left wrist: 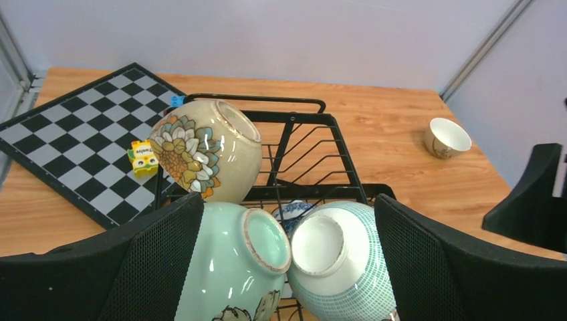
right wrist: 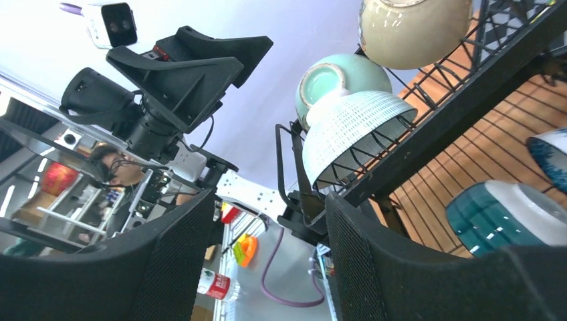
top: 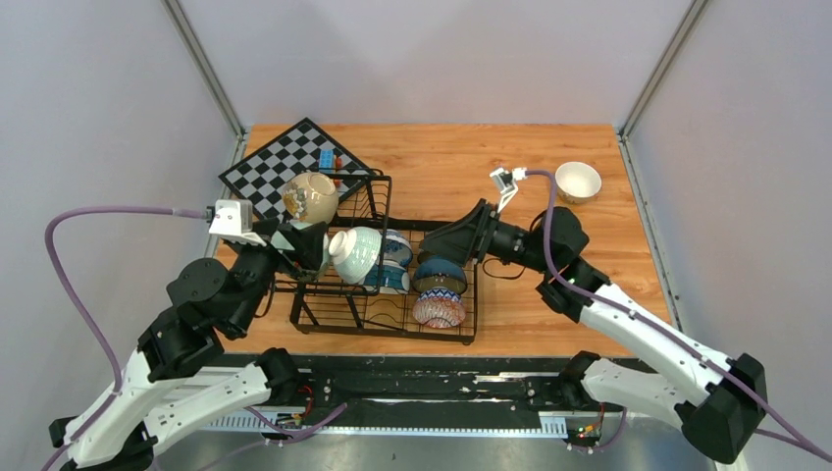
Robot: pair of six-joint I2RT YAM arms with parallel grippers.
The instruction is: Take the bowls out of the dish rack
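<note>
A black two-level dish rack stands mid-table with several bowls in it. Its upper level holds a beige flowered bowl, a celadon bowl and a pale textured bowl. Lower down lie blue-patterned bowls, a teal bowl and a red-patterned bowl. My left gripper is open by the rack's upper left; in its wrist view the celadon and textured bowls appear between the fingers. My right gripper hangs open over the rack's right back corner, holding nothing and partly covering the bowls below.
A white bowl stands alone at the back right of the table. A checkered board with small toy blocks lies at the back left. The table right of the rack and at the back middle is bare.
</note>
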